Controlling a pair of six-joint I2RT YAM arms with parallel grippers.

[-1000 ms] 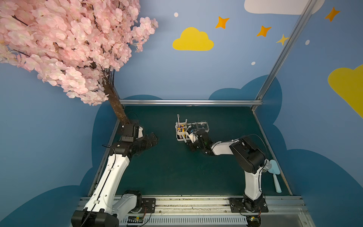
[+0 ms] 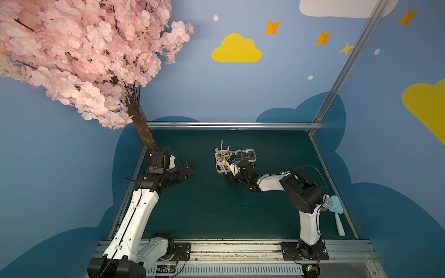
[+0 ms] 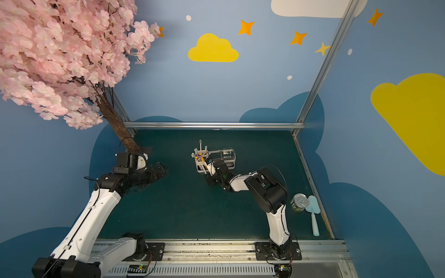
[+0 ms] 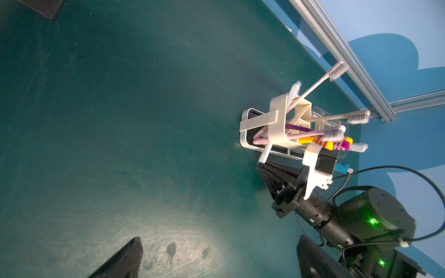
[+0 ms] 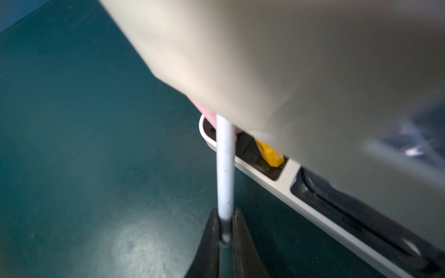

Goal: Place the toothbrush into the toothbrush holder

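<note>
In the right wrist view my right gripper is shut on the end of a white toothbrush (image 5: 225,166). Its handle slants up across the base rim of the holder; its upper part is hidden by a white bracket. The cream toothbrush holder (image 4: 278,121), seen from the left wrist, carries several brushes with heads up, including a pink one (image 4: 319,84). There the white handle (image 4: 266,152) runs from the right fingertips to the holder's lower front; whether it passes inside cannot be told. My left gripper is open and empty, well left of the holder.
A clear compartment (image 2: 245,154) adjoins the holder's right side. A can (image 3: 300,202) and a light-blue spatula (image 3: 313,208) lie at the far right. The tree trunk (image 2: 141,125) rises at the back left. The table's front middle is clear.
The tall brush standing in the holder has tipped slightly to the right. My right gripper has shifted only a little, at the holder's front. The left arm has stayed still.
</note>
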